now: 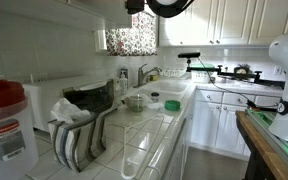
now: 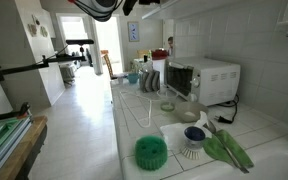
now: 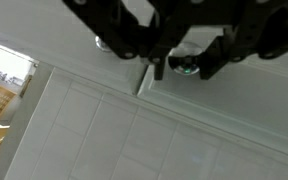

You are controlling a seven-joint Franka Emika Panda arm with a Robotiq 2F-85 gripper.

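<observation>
My gripper is raised at the white upper cabinets in the wrist view. Its dark, blurred fingers stand apart on either side of a round, shiny cabinet knob [image 3: 185, 61]. Whether either finger touches the knob is hard to make out. To the left, across the seam between two doors, sits a second knob [image 3: 102, 44]. Exterior view 1 has the gripper [image 1: 135, 6] at the top edge, by the underside of the upper cabinet [image 1: 82, 12]; the knobs do not show there. In exterior view 2 the arm [image 2: 101, 10] reaches in at the top.
Below, the counter holds a grey rack [image 1: 80, 138], a red-lidded container [image 1: 8, 125], a green scrubber [image 2: 151, 152], a brush [image 2: 193, 139] and a green cloth [image 2: 227, 148]. A white toaster oven [image 2: 204, 82] stands against the wall. The aisle floor is clear.
</observation>
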